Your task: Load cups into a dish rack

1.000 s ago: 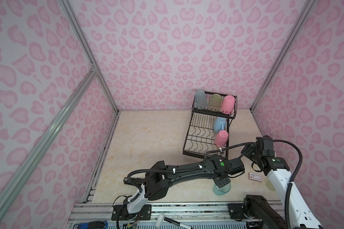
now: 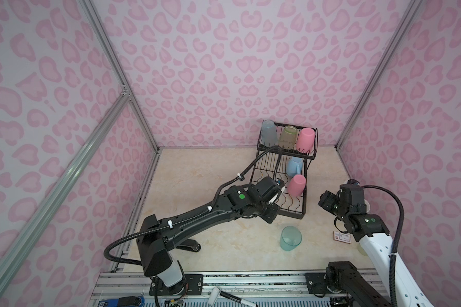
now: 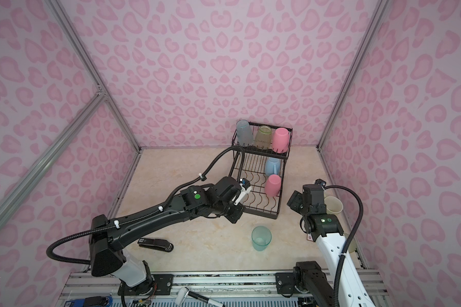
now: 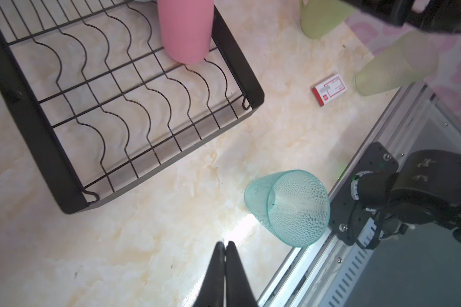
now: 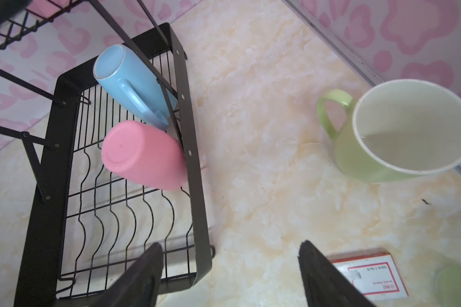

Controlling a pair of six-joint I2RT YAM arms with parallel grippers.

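A clear teal cup (image 4: 298, 208) stands upright on the table in front of the dish rack (image 2: 276, 212). Left of that cup, my left gripper is shut, its fingertips together with nothing between them. The rack's lower tier holds a pink cup (image 5: 143, 153) and a blue mug (image 5: 133, 84). Grey (image 2: 269, 134), olive (image 2: 287, 137) and pink cups (image 2: 305, 139) sit on the upper tier. My right gripper is open and empty, over the table right of the rack. A light green mug (image 5: 394, 133) stands upright by the right wall.
A small red-and-white box (image 4: 329, 89) lies right of the rack, with a pale green cup (image 4: 394, 64) beyond it. A black stapler-like object (image 3: 156, 244) rests at the left front. The table's left half is largely clear.
My left gripper was over the teal cup; it has moved up and left, away from the cup. Its fingers closed without catching hold of the teal cup and came away empty. The cup stays on the table, shifted slightly.
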